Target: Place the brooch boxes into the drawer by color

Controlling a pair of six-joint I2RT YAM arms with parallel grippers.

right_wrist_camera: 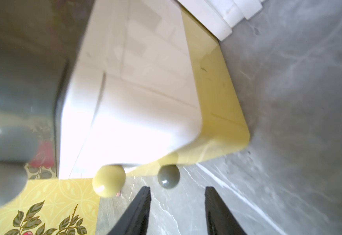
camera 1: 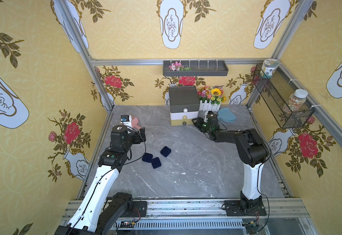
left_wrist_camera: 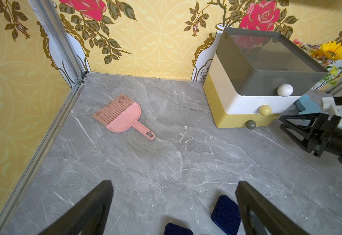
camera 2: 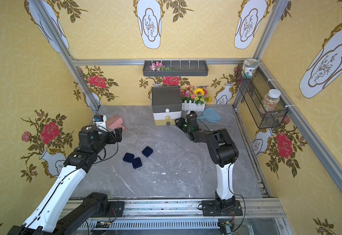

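Note:
Three dark navy boxes (camera 1: 156,163) lie on the table in front of my left arm, two of them close together. The drawer cabinet (camera 1: 184,98) stands at the back, with a dark top, a white layer and a yellow layer. In the left wrist view its front knobs are white, yellow (left_wrist_camera: 265,110) and grey (left_wrist_camera: 251,124), and no drawer stands visibly out. My left gripper hovers open and empty above the table. Beside the cabinet's front right corner, my right gripper has its fingers apart with nothing between them; the grey knob (right_wrist_camera: 168,176) appears just beyond them.
A pink brush (left_wrist_camera: 124,117) lies at the back left. Right of the cabinet are a flower planter (camera 1: 210,105) and a blue dustpan (camera 1: 226,114). A wire basket (camera 1: 280,99) hangs on the right wall. The table's front is clear.

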